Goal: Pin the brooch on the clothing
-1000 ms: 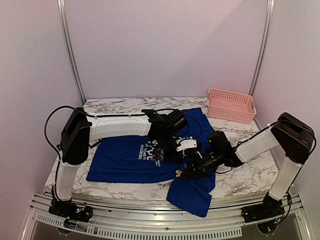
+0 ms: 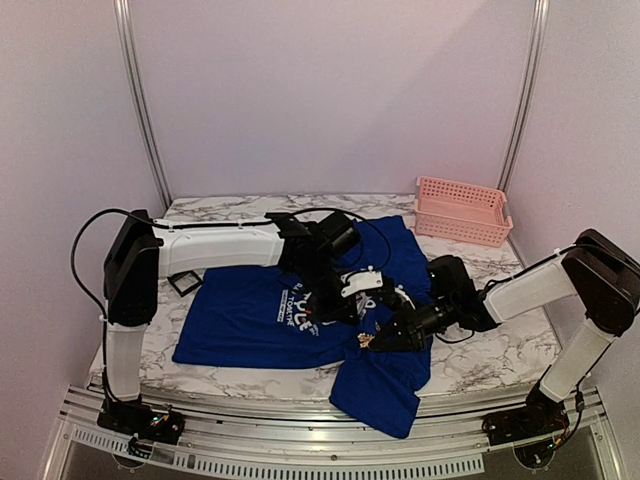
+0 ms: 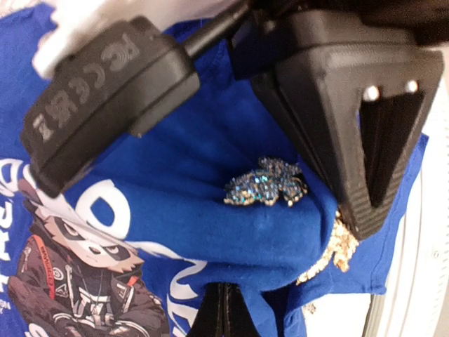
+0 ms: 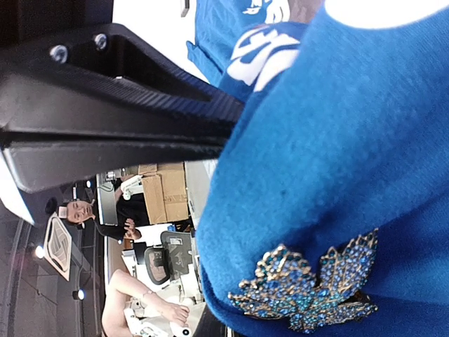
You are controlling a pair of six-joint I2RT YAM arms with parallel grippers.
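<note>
On the blue shirt (image 2: 250,310), a sparkling blue brooch (image 3: 266,184) sits on a raised fold in the left wrist view. In the right wrist view, a blue-teal jewelled brooch (image 4: 309,288) lies on the bulging cloth. A gold piece (image 3: 340,246) shows at the fold's edge, beside my right gripper, which is shut; its pinch point is hidden. Below the fold, my left gripper is shut with its tips against the cloth. Its fingers (image 4: 161,133) cross the right wrist view. Whether cloth is pinched there I cannot tell.
A pink basket (image 2: 462,232) stands at the back right. A small dark-framed object (image 2: 185,283) lies left of the shirt. Part of the shirt hangs over the table's front edge. Marble table (image 2: 490,355) shows bare at the right. Both arms are close together.
My left gripper has shifted slightly to the left. The right gripper and the gold piece have moved a little to the right and back.
</note>
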